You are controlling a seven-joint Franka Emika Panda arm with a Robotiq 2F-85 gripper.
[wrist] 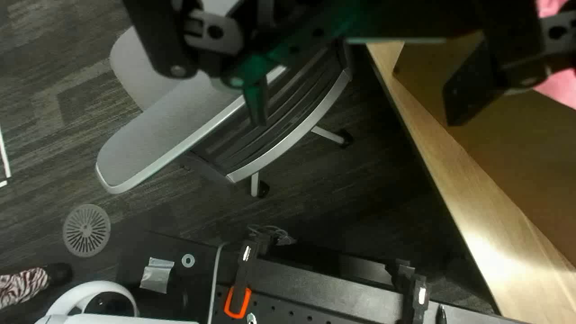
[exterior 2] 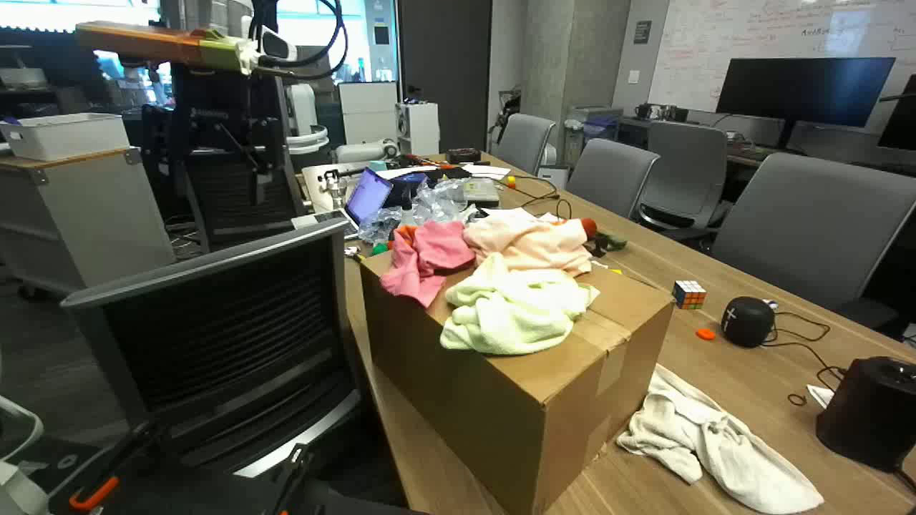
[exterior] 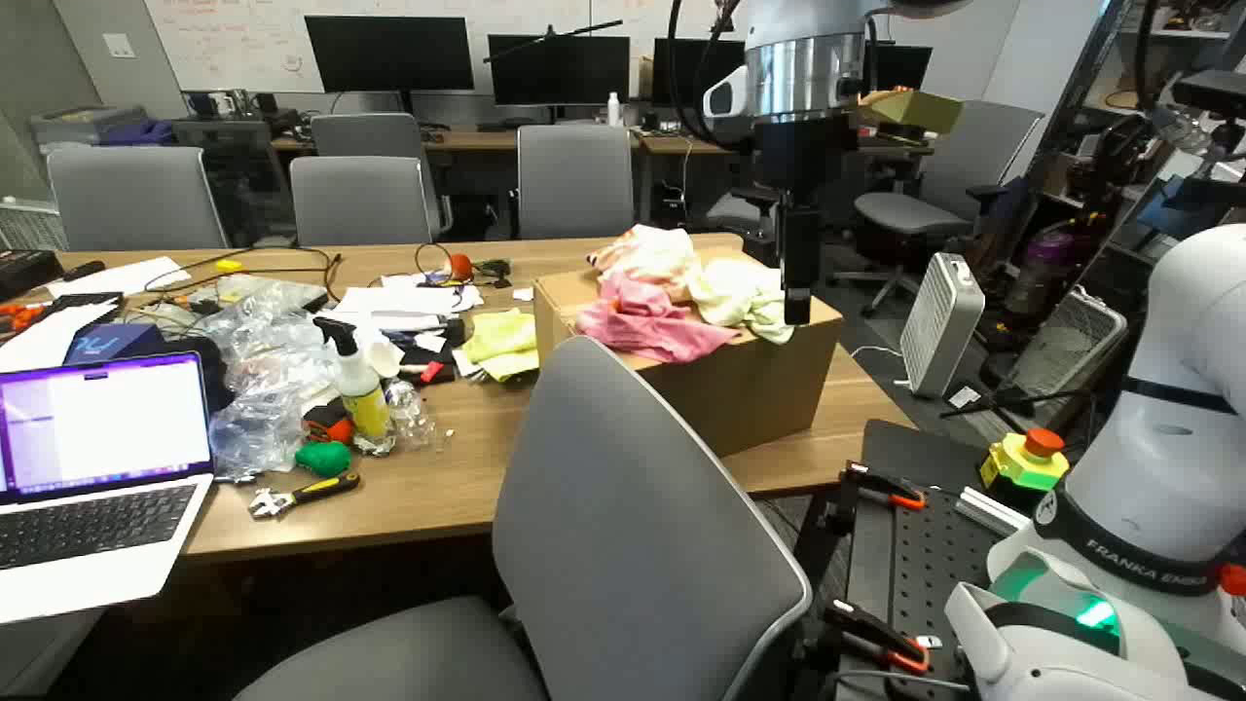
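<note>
A cardboard box (exterior 2: 455,403) stands on the wooden table with three crumpled cloths on top: a pink one (exterior 2: 429,257), a peach one (exterior 2: 528,240) and a pale yellow-green one (exterior 2: 519,309). My gripper is open, its fingers wide apart with nothing between them. In the wrist view it hangs over the gap between a grey chair and the table edge, with the box and a bit of pink cloth at the right. Exterior view 2 has the gripper off to the box's left, higher than the cloths and apart from them.
A white cloth (exterior 2: 713,438) lies on the table beside the box, and a yellow cloth (exterior: 502,339) lies on its other side. Spray bottle (exterior: 362,391), laptop (exterior: 99,456) and plastic wrap clutter the far end. A chair back (exterior: 631,514) rises close to the table.
</note>
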